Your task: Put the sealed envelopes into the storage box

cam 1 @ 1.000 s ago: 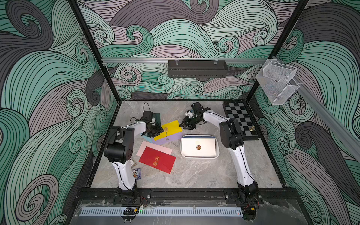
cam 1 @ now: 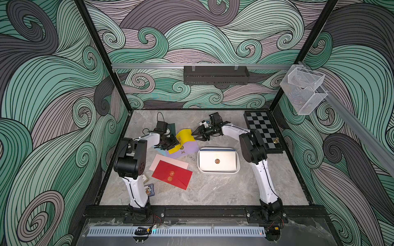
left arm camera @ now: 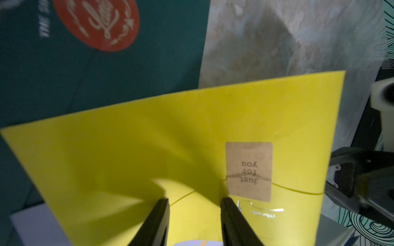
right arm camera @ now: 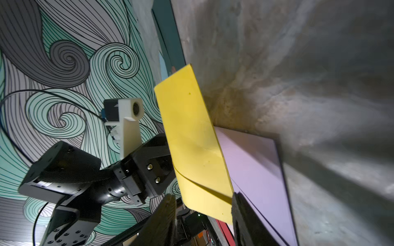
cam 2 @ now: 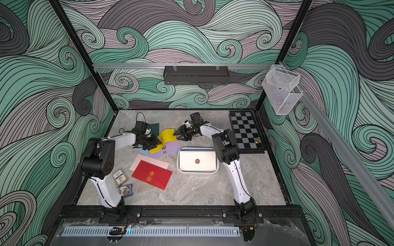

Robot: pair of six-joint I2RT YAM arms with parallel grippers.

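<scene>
The yellow envelope (cam 1: 186,135) is bowed upward, bearing a tan "just for you" label (left arm camera: 249,171). My left gripper is over its left part, fingers apart with yellow surface beneath. My right gripper is at its right end, fingers apart and the envelope edge between them; whether they touch it is unclear. A lilac envelope (cam 1: 190,147) lies underneath. Nearer the front are a red envelope (cam 1: 172,174) and a pink one (cam 1: 158,160). The white storage box (cam 1: 198,164) contains a cream envelope (cam 1: 226,157) with a round seal.
A dark green envelope (cam 2: 154,129) and a pale blue one (cam 2: 142,151) lie by the left gripper. A chessboard (cam 2: 246,133) stands at the right. Two small card boxes (cam 2: 120,177) sit front left. Bare table lies in front of the storage box.
The yellow envelope has gone from nearly flat to bowed, its right part rising. My right gripper has shifted left against its end. The left arm has hardly moved.
</scene>
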